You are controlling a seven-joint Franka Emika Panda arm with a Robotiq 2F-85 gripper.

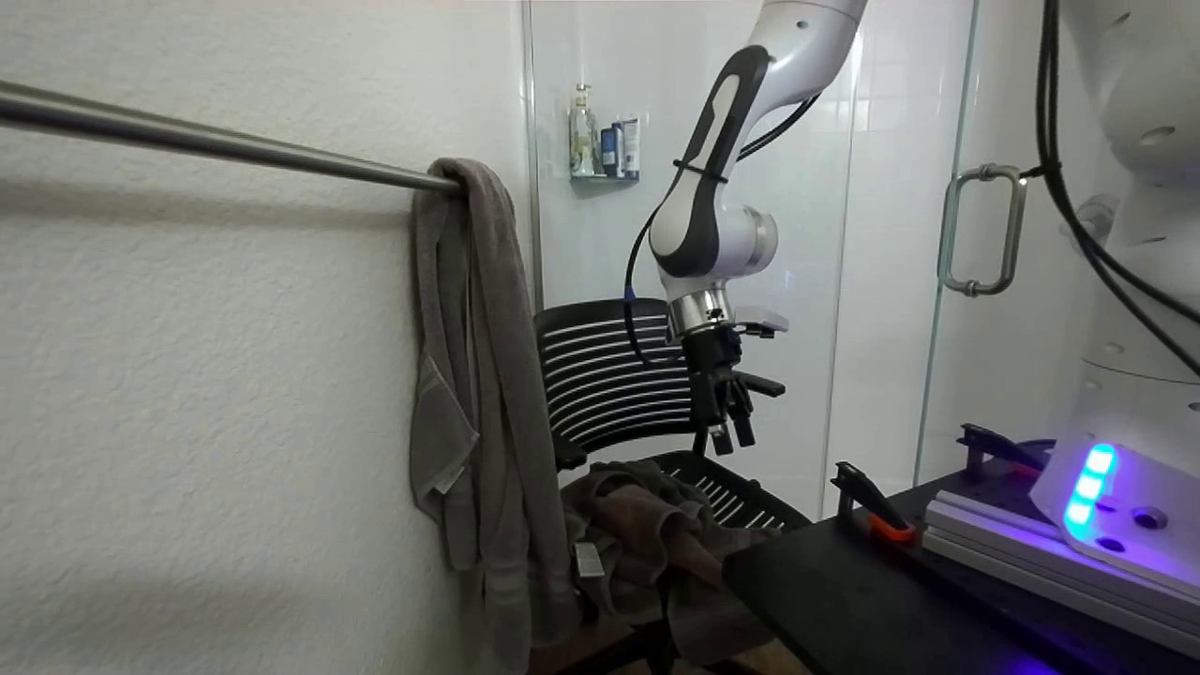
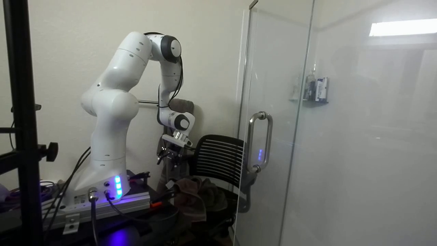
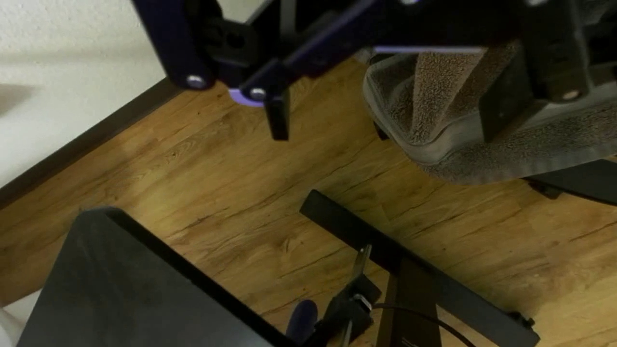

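My gripper [image 1: 733, 442] points downward above the chair seat, open, with nothing between its fingers. Below it a crumpled brown-grey towel [image 1: 652, 519] lies on the seat of a black chair [image 1: 613, 377] and drapes over its front. In the wrist view the towel's hem [image 3: 431, 153] shows at the upper right, beneath one finger [image 3: 509, 95]; the other finger [image 3: 278, 115] stands over bare floor. A second grey towel [image 1: 484, 371] hangs over the end of a metal wall bar [image 1: 225, 142]. From the second exterior view, my gripper [image 2: 167, 162] is in front of that hanging towel.
A black table [image 1: 889, 596] with an orange-tipped clamp [image 1: 891, 529] stands at the lower right. Behind the chair is a glass shower door with a metal handle [image 2: 259, 141]. Bottles [image 1: 582, 135] sit on a corner shelf. Open air surrounds my gripper above the seat.
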